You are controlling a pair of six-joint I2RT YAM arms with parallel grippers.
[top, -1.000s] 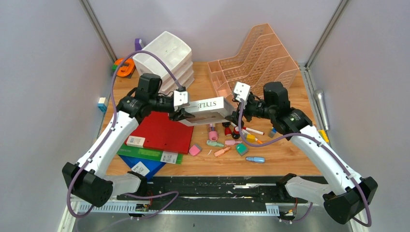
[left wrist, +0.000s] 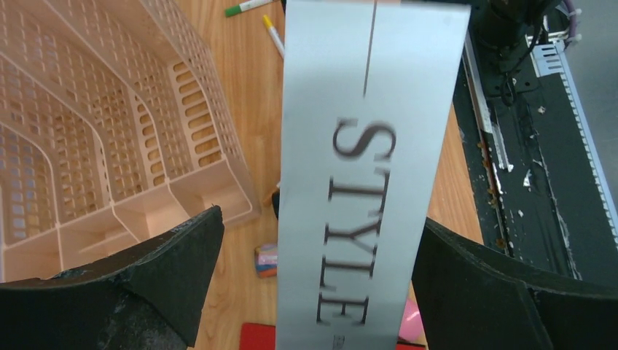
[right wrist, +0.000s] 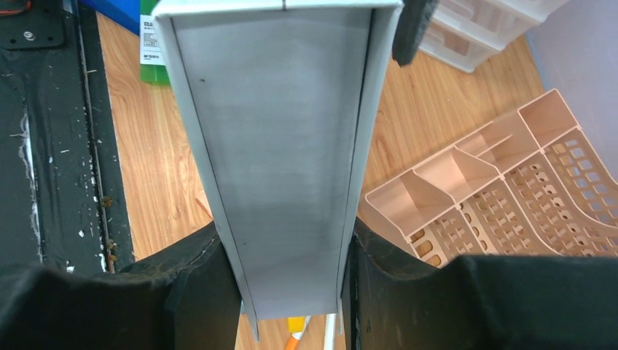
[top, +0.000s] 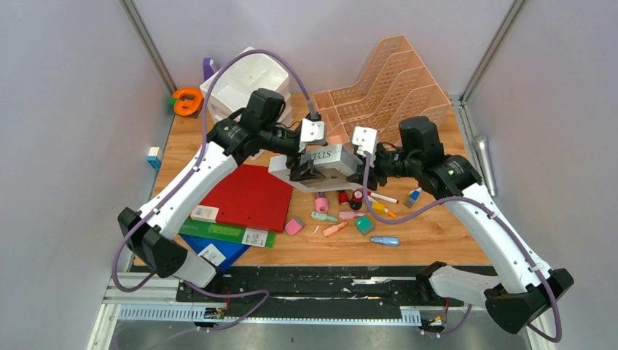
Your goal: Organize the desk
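Observation:
A grey-white box (top: 313, 169) lettered STYLE is held up over the desk's middle. In the right wrist view its end (right wrist: 273, 160) sits between the fingers of my right gripper (top: 358, 175), which is closed on it. My left gripper (top: 306, 171) hangs over the box, its fingers apart on either side of the lettered face (left wrist: 357, 182). Below lie red (top: 248, 197), green (top: 226, 232) and blue (top: 233, 254) folders at the left, and scattered markers (top: 385, 240) and small blocks (top: 364, 225).
A white drawer unit (top: 248, 73) stands at the back left, beside an orange item (top: 188, 102). A peach organizer (top: 386, 95) fills the back right. The desk's front strip is mostly clear; walls enclose three sides.
My left gripper has risen and moved right, now over the box's top, its arm extended further. The right arm and box have moved only slightly.

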